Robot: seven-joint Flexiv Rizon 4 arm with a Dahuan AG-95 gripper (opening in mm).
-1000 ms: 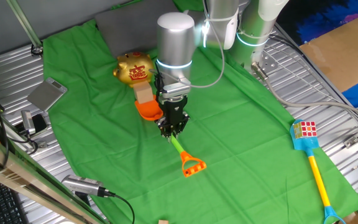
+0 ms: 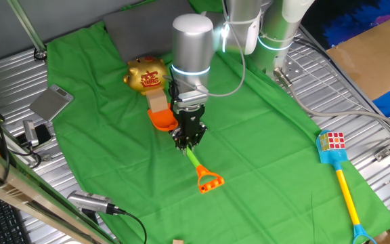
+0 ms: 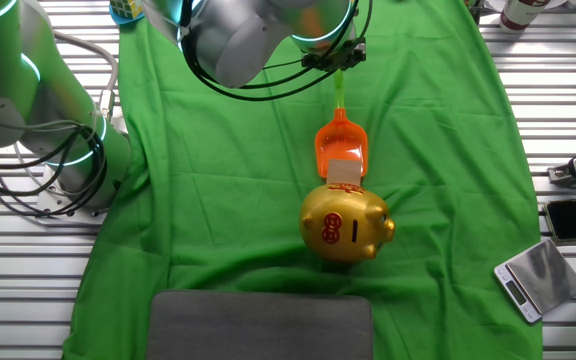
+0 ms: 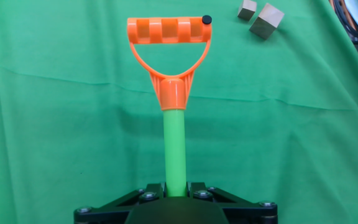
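An orange-and-green toy shovel lies across the cloth, its orange blade [image 3: 341,146] toward the golden piggy bank [image 3: 340,228] and its orange grip [image 4: 169,30] on the opposite side. My gripper is shut on the green shaft [image 4: 175,146], with one finger close against each side. Seen from exterior view 1, the gripper [image 2: 189,141] is low over the cloth, between blade and grip. A wooden block [image 2: 158,102] is at the blade's outer edge, right by the piggy bank; whether it rests on the blade is hard to tell.
A blue shovel [image 2: 332,155] with a yellow handle holds a puzzle cube [image 2: 332,141] at the right. Two wooden cubes [image 4: 267,21] lie beyond the orange grip. A dark grey mat [image 3: 259,326] and a small scale [image 3: 539,279] are near the cloth's edges. Much of the green cloth [image 2: 263,176] is bare.
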